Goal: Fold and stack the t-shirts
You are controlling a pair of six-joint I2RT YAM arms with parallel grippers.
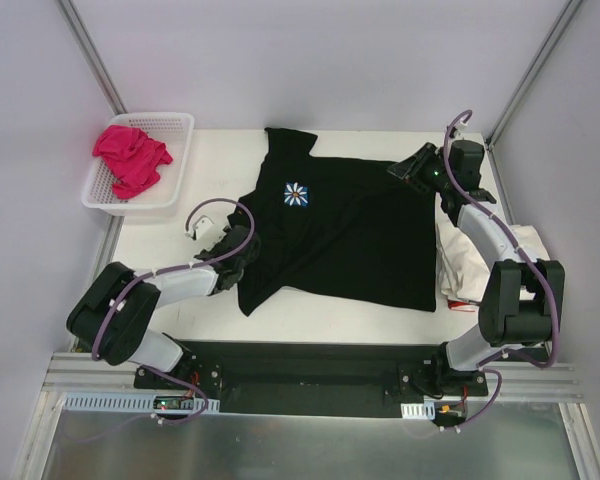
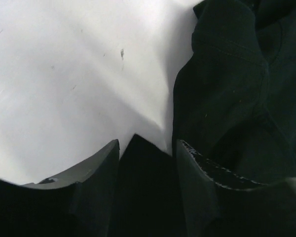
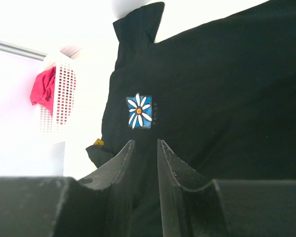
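A black t-shirt [image 1: 340, 240] with a blue-and-white daisy print [image 3: 139, 111] lies spread over the white table, its left side rumpled. My left gripper [image 1: 235, 255] is down at that left edge; in the left wrist view its fingers [image 2: 96, 170] stand apart with a dark flap of cloth [image 2: 143, 158] beneath or between them, and whether they hold it I cannot tell. My right gripper [image 1: 410, 172] is above the shirt's upper right part, fingertips slightly apart in the right wrist view, empty.
A white basket [image 1: 170, 138] with red cloth [image 1: 130, 160] stands at the back left. Folded white cloth [image 1: 458, 262] lies at the right beside the black shirt. Bare table shows at left and along the front.
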